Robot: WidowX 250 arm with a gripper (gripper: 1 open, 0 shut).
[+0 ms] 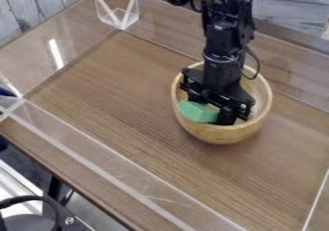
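My black gripper (218,95) reaches down from the top centre into a wooden bowl (240,131) on the right half of the table. Its lower end is inside the bowl, at a green object (195,112) in the bowl's left front. The gripper looks shut on that green object, though the fingertips are largely hidden by the dark mechanism and the bowl.
The wooden table (115,90) is mostly clear to the left and front of the bowl. A clear plastic piece (118,12) stands at the back left. Dark hardware and cables (33,216) sit beyond the front left edge.
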